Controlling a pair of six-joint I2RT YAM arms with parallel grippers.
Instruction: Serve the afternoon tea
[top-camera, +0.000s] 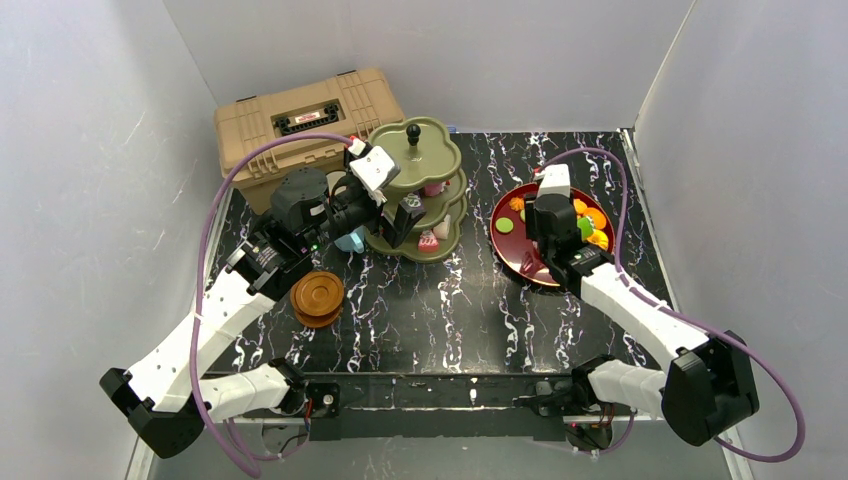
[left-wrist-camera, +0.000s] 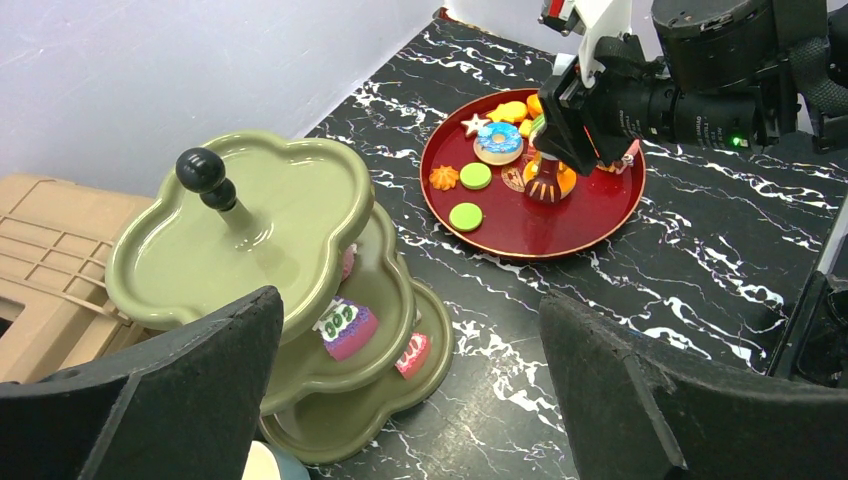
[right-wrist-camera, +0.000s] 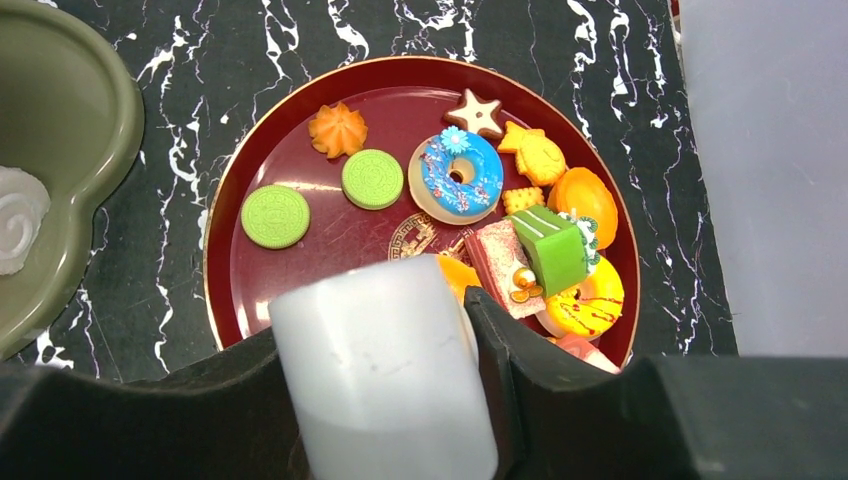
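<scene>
Over the red tray (top-camera: 517, 250) at the right, my right gripper (top-camera: 535, 218) is shut on a white piece (right-wrist-camera: 383, 370), low over the tray's near part. The tray (left-wrist-camera: 515, 225) holds green macarons (right-wrist-camera: 275, 215), a blue donut (right-wrist-camera: 460, 175), cookies, cake slices and a yellow donut (right-wrist-camera: 590, 305). The olive three-tier stand (top-camera: 435, 147) with cake pieces on its lower tiers stands at centre. My left gripper (top-camera: 398, 222) hangs open at the stand's front left, nothing seen between its fingers.
A tan case (top-camera: 250, 140) stands behind at the left. Wooden coasters (top-camera: 318, 295) and a light blue cup (top-camera: 350, 240) lie left of the stand. The front middle of the marble table is clear, with walls around.
</scene>
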